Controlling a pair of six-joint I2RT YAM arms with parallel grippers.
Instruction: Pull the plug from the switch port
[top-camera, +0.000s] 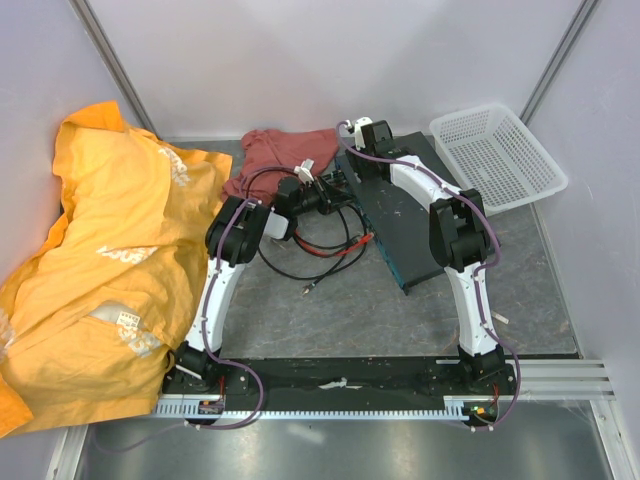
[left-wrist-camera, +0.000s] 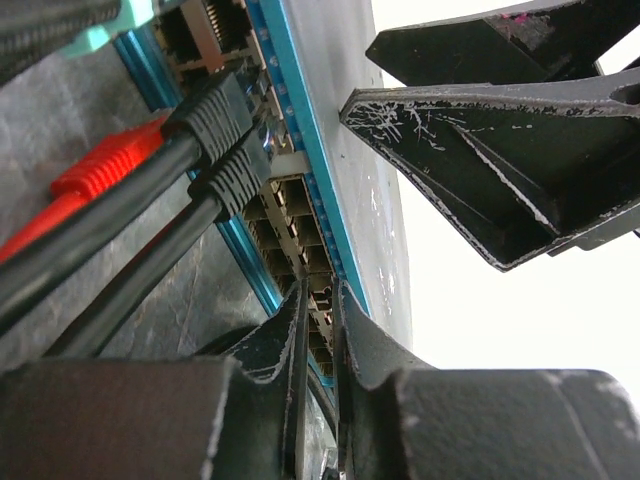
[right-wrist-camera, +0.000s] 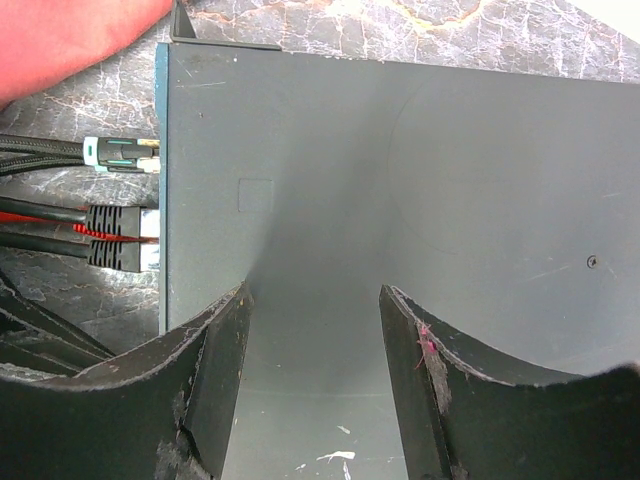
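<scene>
The grey switch (top-camera: 405, 220) lies on the table, its port side facing left. In the left wrist view, two black plugs, an upper one (left-wrist-camera: 215, 110) and a lower one (left-wrist-camera: 236, 177), sit in its ports; a row of empty ports (left-wrist-camera: 290, 225) runs beside them. My left gripper points at these ports below the plugs, its fingers a narrow gap apart with nothing between. Over the switch's top panel (right-wrist-camera: 320, 180), my right gripper stands open and empty. A green-ringed connector (right-wrist-camera: 122, 154) is also at the port edge.
Black and red cables (top-camera: 335, 255) coil on the table left of the switch. A red cloth (top-camera: 285, 150) lies behind them, and a white basket (top-camera: 500, 155) stands at the back right. The front of the table (top-camera: 300, 325) is mostly clear.
</scene>
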